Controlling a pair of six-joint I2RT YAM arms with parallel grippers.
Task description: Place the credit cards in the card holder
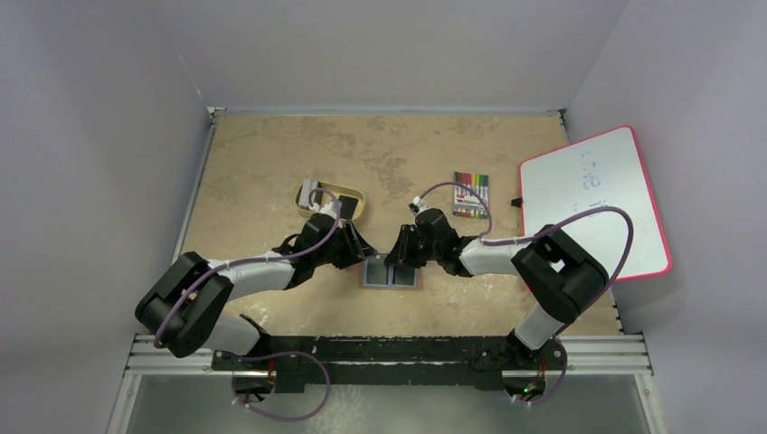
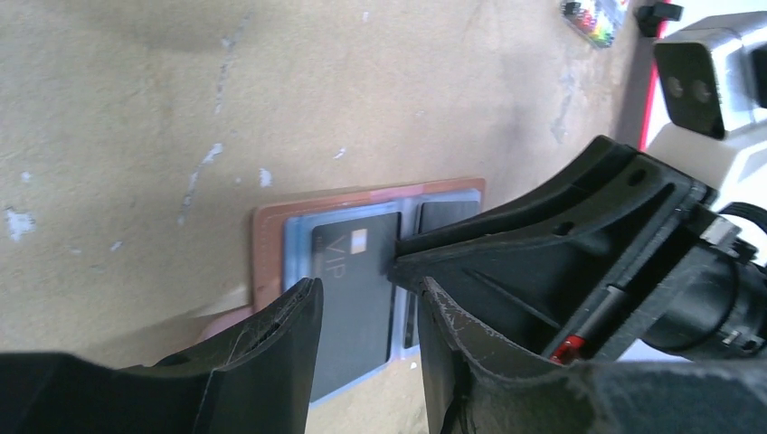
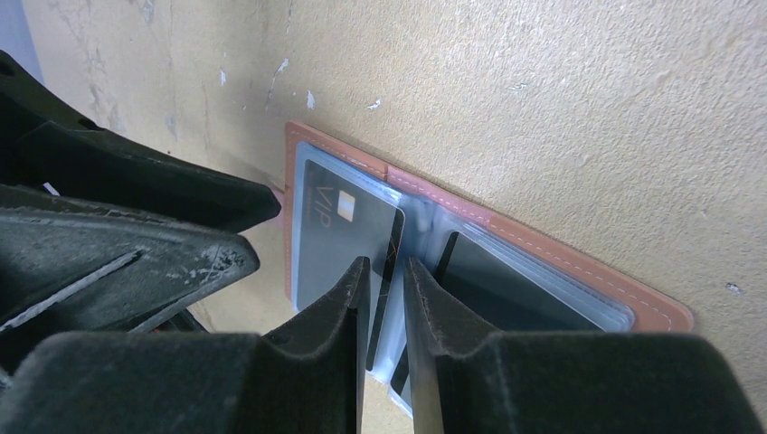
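The card holder [image 1: 392, 287] lies unfolded on the table, with a brown border and clear pockets. A dark VIP card [image 2: 353, 294] fills its left side, and a second dark card [image 3: 502, 289] lies in the right side. Over the VIP card, my left gripper is part open with nothing visibly held. My right gripper has its fingers close together at the middle of the holder, straddling the VIP card's inner edge and clear plastic. How firmly these are gripped is hard to see.
Behind the left arm stands a tan tray [image 1: 355, 192] with white and dark items. A pack of coloured markers [image 1: 471, 194] and a whiteboard [image 1: 597, 199] are to the right. Both grippers crowd close together over the holder; the back of the table is otherwise free.
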